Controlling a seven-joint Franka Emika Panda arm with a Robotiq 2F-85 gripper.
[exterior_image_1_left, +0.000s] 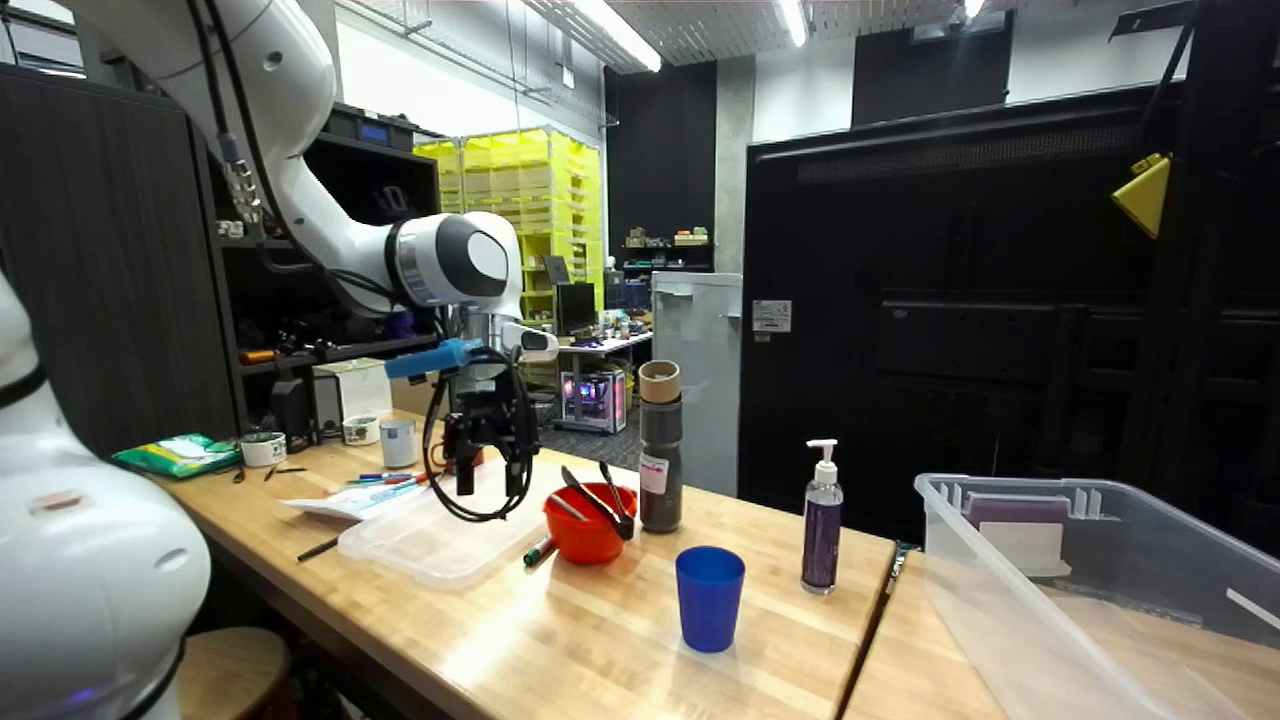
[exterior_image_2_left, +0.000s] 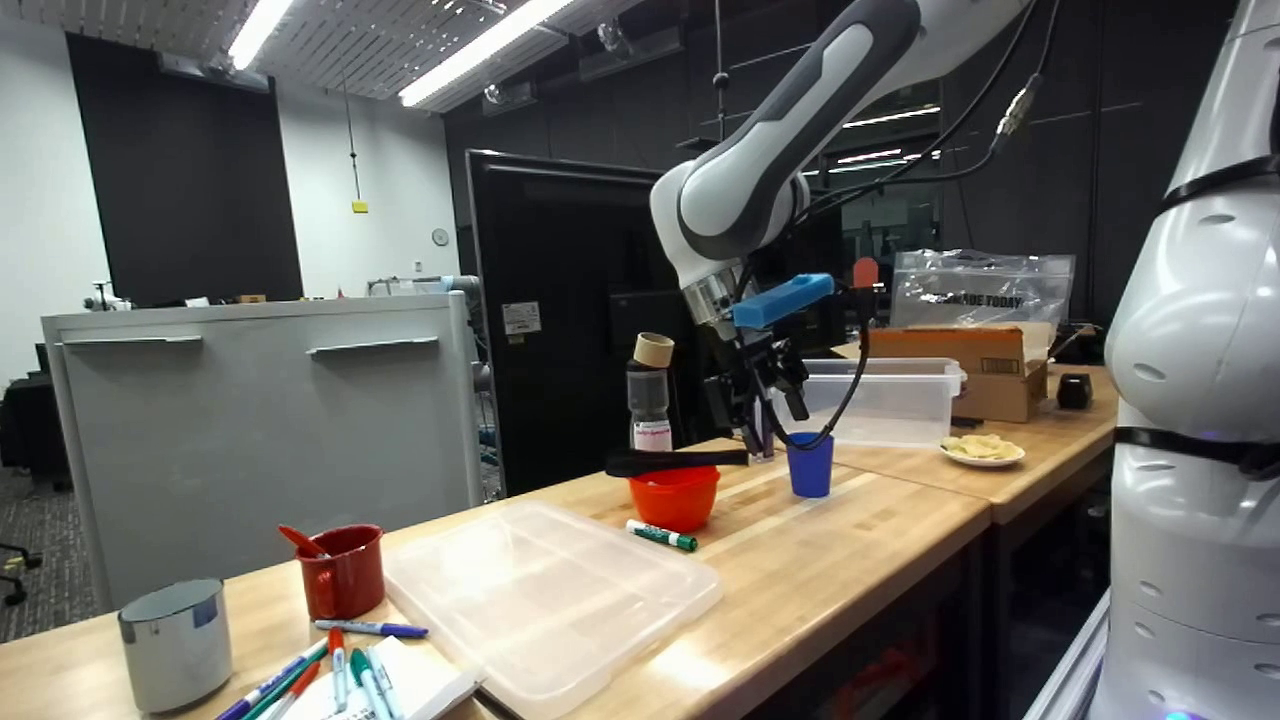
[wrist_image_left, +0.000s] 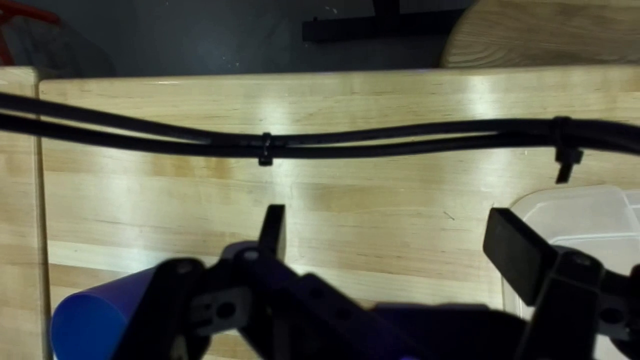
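Observation:
My gripper is open, its fingers (wrist_image_left: 520, 255) wide apart with bare wood in the gap below. In the first exterior view the gripper (exterior_image_1_left: 492, 468) hangs above the worktop, apart from everything on it. A red bowl (exterior_image_1_left: 588, 523) holds black-handled utensils. The blue cup (exterior_image_1_left: 710, 600) stands upright towards the front; in the wrist view this cup (wrist_image_left: 90, 324) shows at lower left, partly behind the gripper. A clear plastic lid (exterior_image_2_left: 540, 600) lies flat on the table, with a green marker (exterior_image_2_left: 662, 535) between it and the bowl.
A dark bottle (exterior_image_1_left: 661, 456) stands behind the bowl, and a pump bottle (exterior_image_1_left: 822, 528) farther right. Towards the table's other end are a red mug (exterior_image_2_left: 345, 574), a grey mug (exterior_image_2_left: 176, 648) and several pens. A clear bin (exterior_image_1_left: 1080, 588) occupies the adjoining table.

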